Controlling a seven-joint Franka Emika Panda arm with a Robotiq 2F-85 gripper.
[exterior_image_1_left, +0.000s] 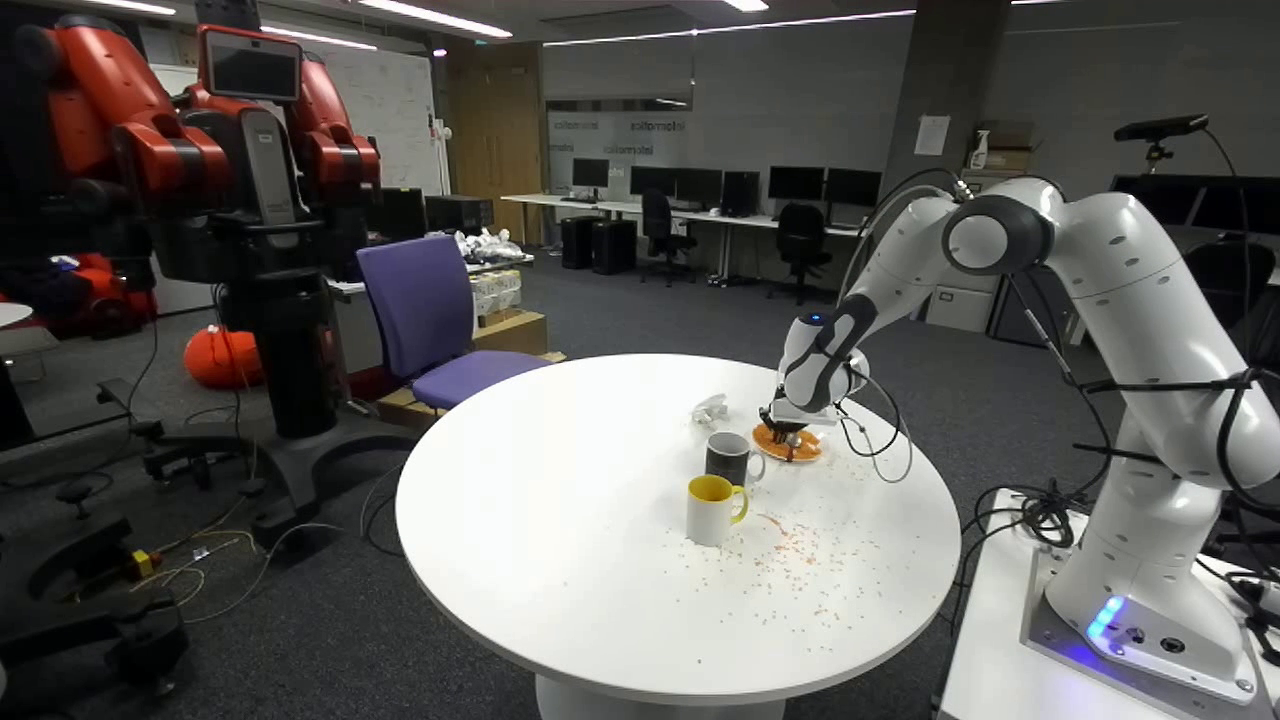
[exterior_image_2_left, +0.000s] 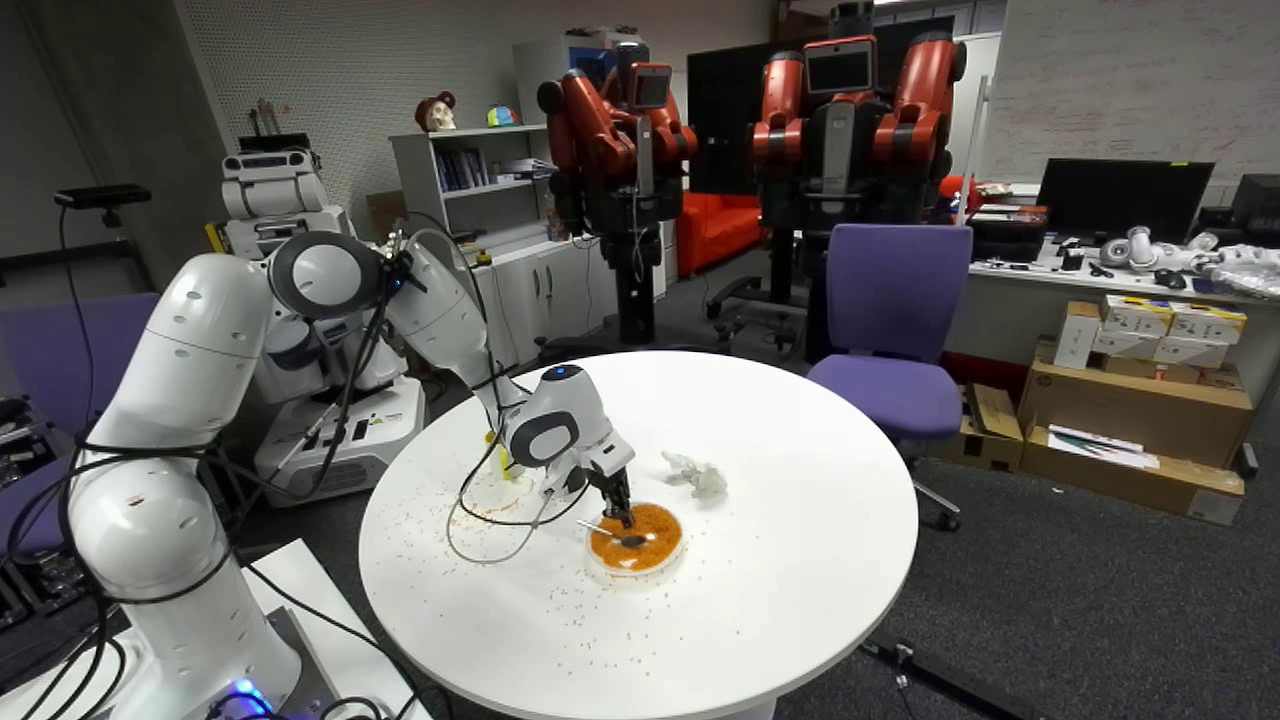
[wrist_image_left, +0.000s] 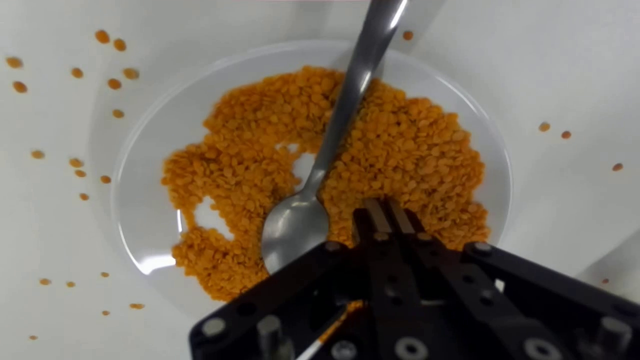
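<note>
Orange lentils (wrist_image_left: 408, 150) cover much of a shallow white plate (wrist_image_left: 144, 210) in the wrist view. A metal spoon (wrist_image_left: 336, 132) lies across them, bowl on the lentils and handle reaching over the rim. Just right of the spoon's bowl, my gripper is shut with its fingers together and nothing between them. The spoon is outside the fingers. The gripper's body covers the near part of the plate. In exterior view 2 the gripper (exterior_image_2_left: 620, 518) points down at the plate (exterior_image_2_left: 642, 566).
A grey mug (exterior_image_1_left: 726, 458) and a white mug with yellow inside (exterior_image_1_left: 708, 514) stand close to the plate. Crumpled clear plastic (exterior_image_2_left: 698, 476) lies beyond it. Loose lentils are scattered on the round white table (exterior_image_1_left: 540, 480), whose left side is clear.
</note>
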